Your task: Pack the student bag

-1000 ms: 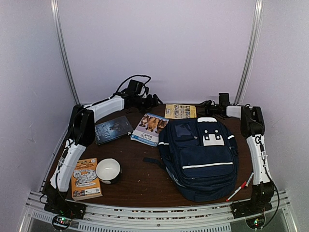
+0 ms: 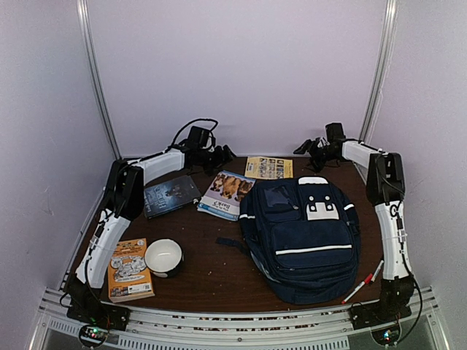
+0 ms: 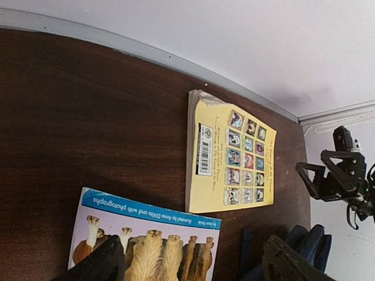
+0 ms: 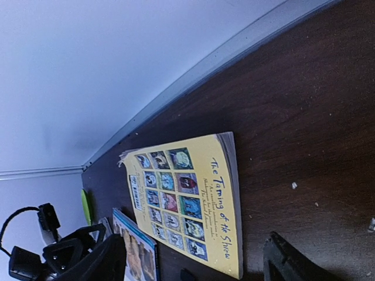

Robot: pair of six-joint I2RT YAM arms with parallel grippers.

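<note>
A navy backpack [image 2: 310, 255] lies at the table's right half. Behind it a yellow book [image 2: 269, 167] lies flat at the back, seen whole in both wrist views. A book with animal photos [image 2: 226, 191] lies left of it, a dark blue book [image 2: 168, 197] farther left, an orange book [image 2: 130, 266] at front left. My left gripper [image 2: 221, 155] hangs open over the back, above the animal book's rear edge. My right gripper [image 2: 309, 149] hangs above the back right, right of the yellow book, fingers apart with nothing between them.
A white bowl [image 2: 163, 257] stands beside the orange book. Markers [image 2: 357, 290] lie right of the backpack at the front. The walls close in the table at back and sides. Bare table shows in the front middle.
My right gripper moved up. The yellow book has shifted slightly left. My left gripper has moved slightly left.
</note>
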